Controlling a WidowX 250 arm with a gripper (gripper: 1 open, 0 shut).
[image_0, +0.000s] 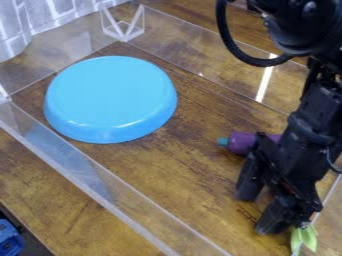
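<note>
My black gripper (274, 195) reaches down from the right onto the wooden tray floor; whether its fingers are open or shut is hard to make out. Just behind it, partly hidden, lies a purple object (243, 142) with a teal tip. A green-and-white leafy item (303, 238) shows beneath the gripper at the lower right, mostly covered by it. A light blue round disc (110, 100) sits at the upper left of the tray.
Clear plastic walls (94, 190) border the wooden area on the left and back. A dark blue object (8, 240) lies outside at the lower left. The floor between disc and gripper is bare.
</note>
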